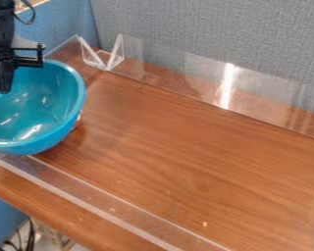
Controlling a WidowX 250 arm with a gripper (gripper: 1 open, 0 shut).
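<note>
A glossy turquoise bowl (35,118) fills the left edge of the view on the wooden tabletop. The black gripper (3,76) is at the far left, reaching down over the back part of the bowl, partly cut off by the frame edge. Its fingertips are small and dark, and I cannot make out anything held between them. Something small and pale shows behind the bowl's right side, mostly hidden.
Clear acrylic strips border the table (199,157), with a white corner bracket (103,61) at the back left. A grey fabric wall (212,39) stands behind. The middle and right of the tabletop are bare.
</note>
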